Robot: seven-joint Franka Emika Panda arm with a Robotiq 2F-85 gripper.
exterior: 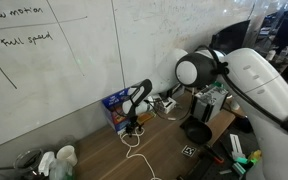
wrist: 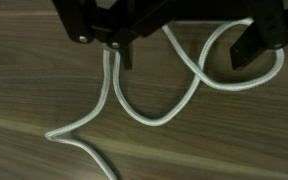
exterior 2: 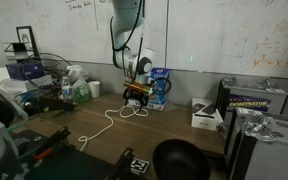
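Note:
A white rope [wrist: 154,122] lies in loose loops on the brown wooden table. In the wrist view, my gripper is open over it, its dark fingers [wrist: 249,48] wide apart. Part of a loop crosses the gap between them, and strands pass by the left finger. Exterior view 2 has the gripper [exterior 2: 137,98] low at the table's back, with the rope [exterior 2: 102,127] trailing forward and left from beneath it. The same rope [exterior: 136,153] runs toward the front in exterior view 1. Whether the fingertips touch the table, I cannot tell.
Behind the gripper stands a blue box [exterior 2: 160,88] near the whiteboard wall. A black pan [exterior 2: 181,158] sits at the front, with a silver toaster [exterior 2: 259,143] on its right. A white box [exterior 2: 206,115] stands at the back right. Bare table lies around the rope.

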